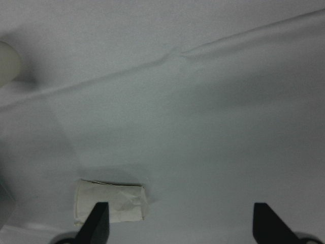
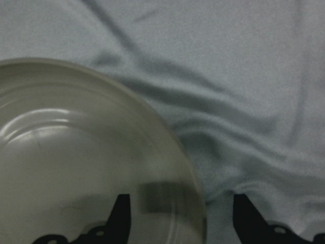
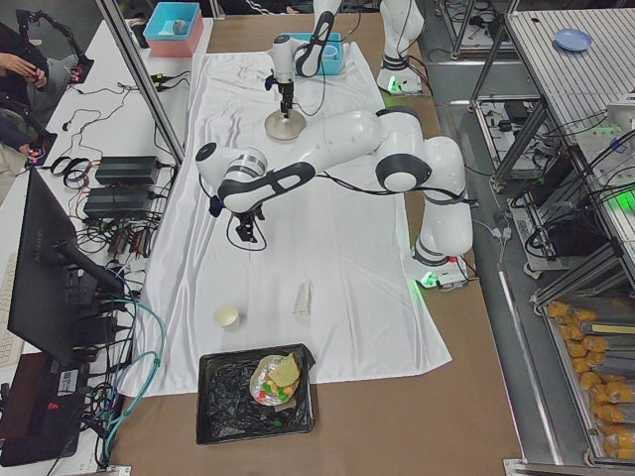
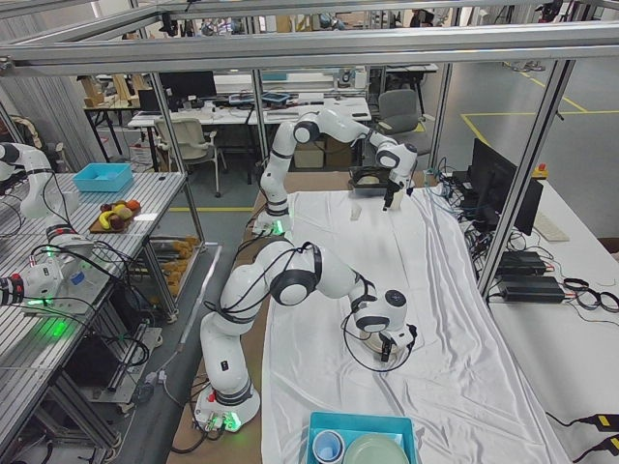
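Observation:
My left gripper [image 3: 247,226] hangs open over the white cloth. Below it in the left wrist view lie a folded paper packet [image 1: 109,203] and the edge of a cream cup [image 1: 7,63]; both also show in the camera left view. My right gripper is open over the rim of a round beige plate [image 2: 76,142] on the cloth, its fingers either side of that rim, with no grasp visible.
A black tray [image 3: 228,421] with foil-held food stands at the near end. A blue bin [image 4: 401,430] with dishes stands at the far end. Monitors and cables line one side. The middle of the cloth is mostly clear.

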